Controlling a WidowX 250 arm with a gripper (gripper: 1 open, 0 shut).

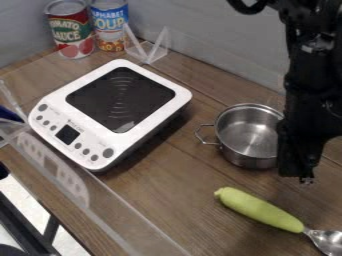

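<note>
A steel pot point(245, 136) with a side handle sits on the wooden counter right of the white induction cooker point(111, 110). A metal spoon with a green zucchini-like handle point(259, 209) lies in front of the pot. The black gripper point(299, 170) is at the right, just beside the pot and above the counter, behind the spoon. Its fingers are dark and overlapping, so whether it is open or shut is unclear; the spoon is apart from it.
A tomato sauce can point(71, 30) and an alphabet soup can point(110, 25) stand at the back left. Clear plastic pieces lie near the cooker. Bare counter point(167, 200) is free at the front middle.
</note>
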